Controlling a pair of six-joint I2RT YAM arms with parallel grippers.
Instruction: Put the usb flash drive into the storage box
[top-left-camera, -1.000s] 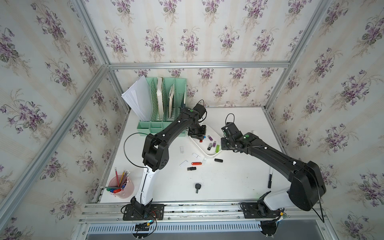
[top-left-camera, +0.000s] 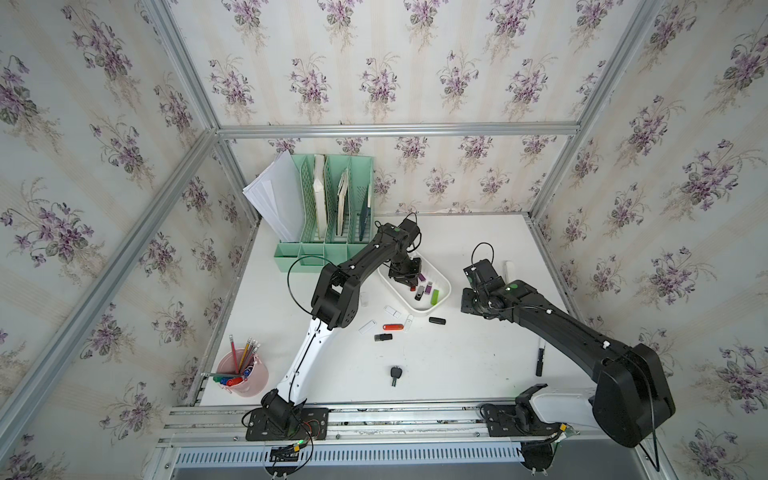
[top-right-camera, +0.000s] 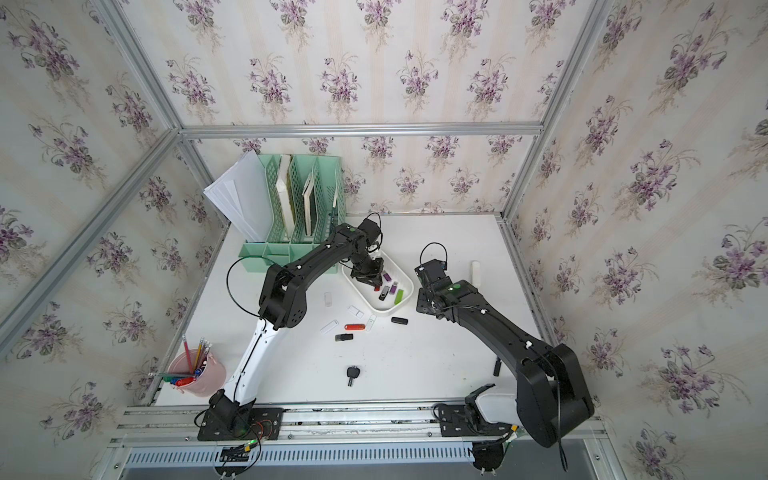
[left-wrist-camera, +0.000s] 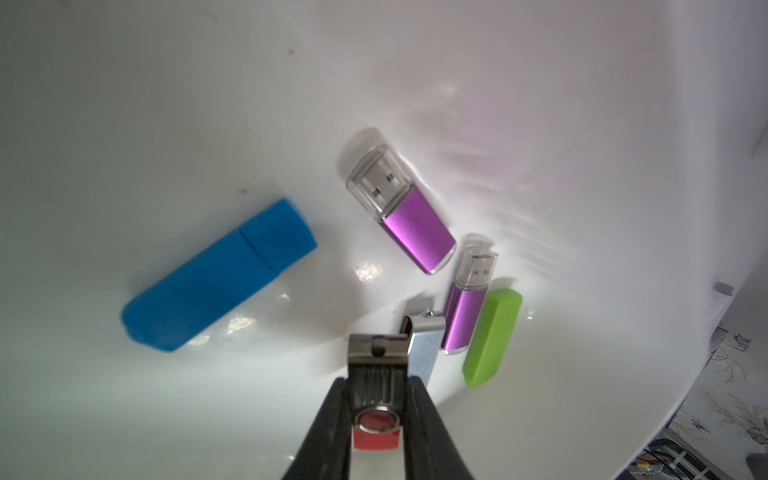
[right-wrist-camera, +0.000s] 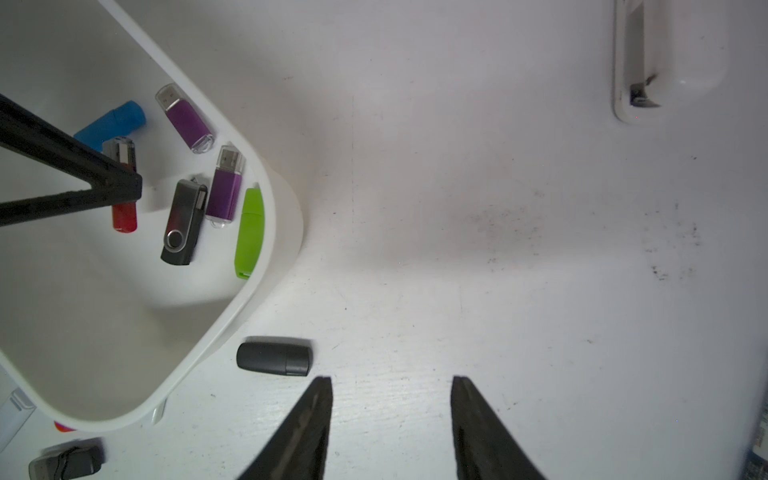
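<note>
My left gripper is down inside the white storage box (right-wrist-camera: 276, 224), shut on a red-and-silver flash drive (right-wrist-camera: 124, 213). Around it on the box floor lie a blue drive (left-wrist-camera: 216, 276), two purple drives (left-wrist-camera: 420, 228), a silver swivel drive (right-wrist-camera: 183, 220) and a green drive (left-wrist-camera: 492, 336). My right gripper stands open beside the box on its right, nothing between its fingers. Outside the box lie a black drive (right-wrist-camera: 273, 357), an orange-red item (top-left-camera: 393, 326) and a dark drive (top-left-camera: 383, 337).
A green file organizer (top-left-camera: 324, 254) stands at the back left, a pink pen cup (top-left-camera: 248, 382) at the front left. A white object (right-wrist-camera: 676, 56) lies at the right. The table's front middle has mostly free room around a small dark item (top-left-camera: 396, 372).
The left arm has moved right and slightly down over the box with the red drive. The right arm moved to the right, away from the box, over the last second.
</note>
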